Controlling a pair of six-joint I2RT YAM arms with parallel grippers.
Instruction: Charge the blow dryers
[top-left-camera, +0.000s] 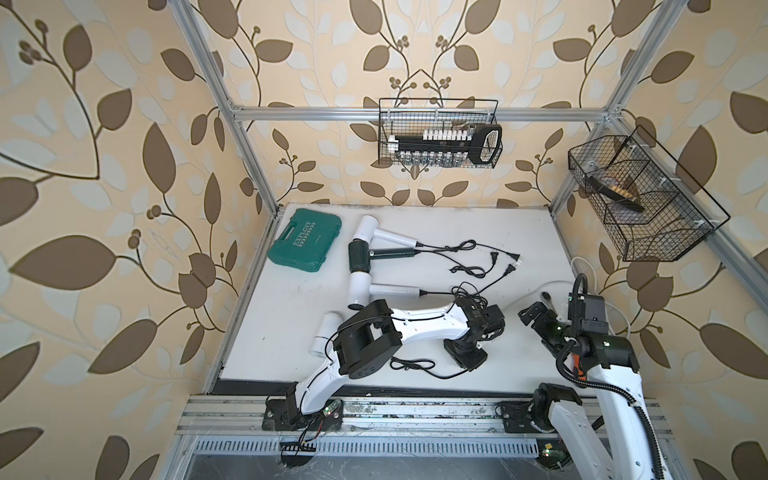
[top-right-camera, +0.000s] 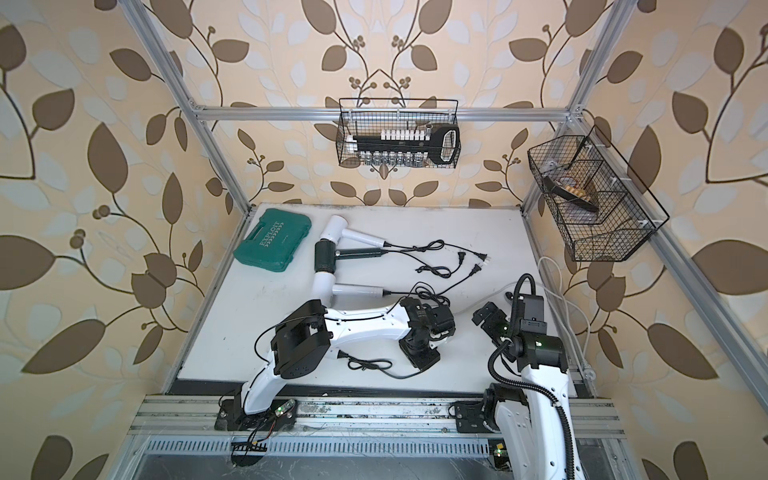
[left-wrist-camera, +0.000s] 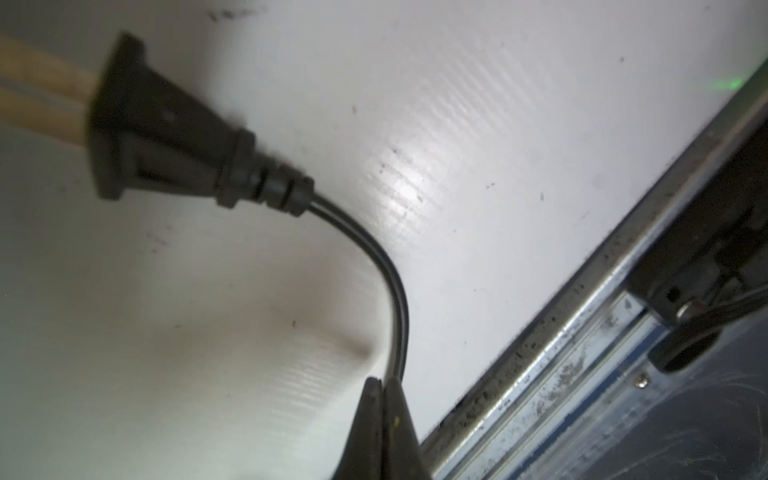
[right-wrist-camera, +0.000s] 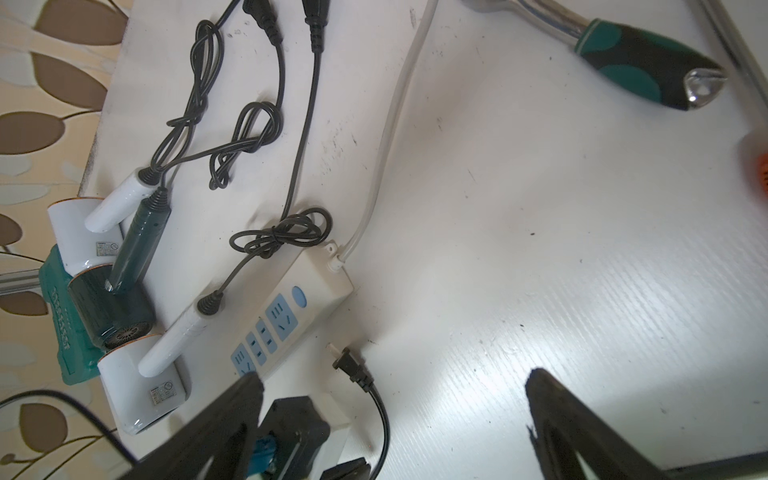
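My left gripper is shut on a black cord (left-wrist-camera: 397, 296) near its two-prong plug (left-wrist-camera: 168, 136), which hangs free beyond the fingertips. In the right wrist view that plug (right-wrist-camera: 350, 365) sits beside the white power strip (right-wrist-camera: 324, 284), apart from its blue-faced sockets. The cord's coil (top-left-camera: 412, 364) lies front-centre; a white blow dryer (top-left-camera: 326, 332) lies left of my left arm. Behind are two more white dryers (top-left-camera: 366, 228) (top-left-camera: 359, 289) and a dark green one (top-left-camera: 359, 256). Open and empty, my right gripper hovers over the right side.
A green case (top-left-camera: 305, 240) lies back left. Other cords with plugs (top-left-camera: 512, 268) lie loose at back right. A green-handled ratchet (right-wrist-camera: 652, 64) and an orange-ended tool (right-wrist-camera: 762, 172) lie at the right. Wire baskets (top-left-camera: 440, 136) hang above. Bare table lies below my right gripper.
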